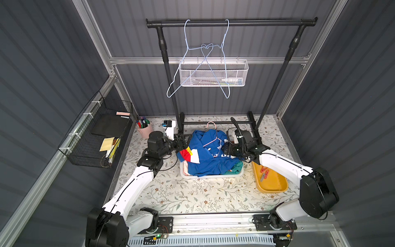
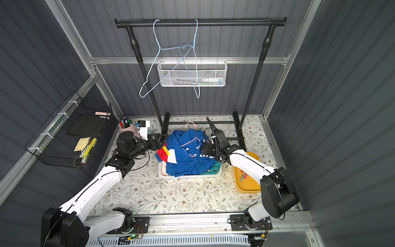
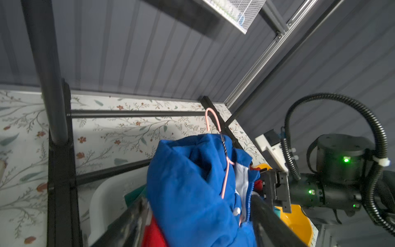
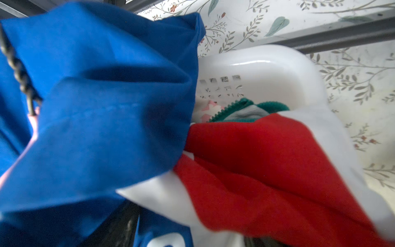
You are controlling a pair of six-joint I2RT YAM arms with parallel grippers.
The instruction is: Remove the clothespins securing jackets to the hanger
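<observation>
A blue jacket (image 1: 209, 162) with red and white parts lies in a white basket (image 1: 193, 176), a pink hanger (image 3: 209, 111) at its top. My left gripper (image 1: 183, 142) is at the jacket's left side, its fingers blurred in its wrist view. My right gripper (image 1: 228, 149) is at the jacket's right, its fingertips mostly hidden by fabric in the right wrist view. Whether either holds fabric or a clothespin is unclear.
A yellow bin (image 1: 271, 184) with clothespins stands at the right. Empty blue hangers (image 1: 186, 51) hang from the rail (image 1: 255, 22). A pink pen cup (image 1: 146, 132) stands back left. The front tabletop is clear.
</observation>
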